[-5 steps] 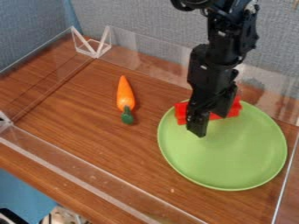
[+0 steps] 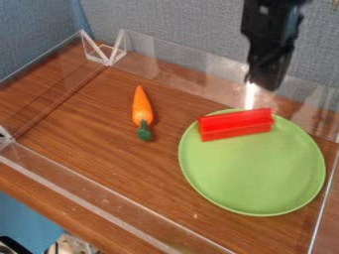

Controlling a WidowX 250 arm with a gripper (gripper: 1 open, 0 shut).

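A red bar-shaped block (image 2: 235,125) lies on the back part of a green plate (image 2: 252,175). An orange carrot with a green top (image 2: 143,111) lies on the wooden table to the left of the plate. The dark, blurred gripper (image 2: 271,66) hangs above and behind the red block, apart from it, near the top of the view; its fingers are too blurred to read.
A clear plastic barrier (image 2: 179,62) runs along the back, with white corner brackets (image 2: 103,50) at the left. The wooden table (image 2: 93,129) is bare around the carrot and toward the front left.
The gripper has risen away from the red block toward the top of the view, uncovering it. The block, carrot and plate look unmoved.
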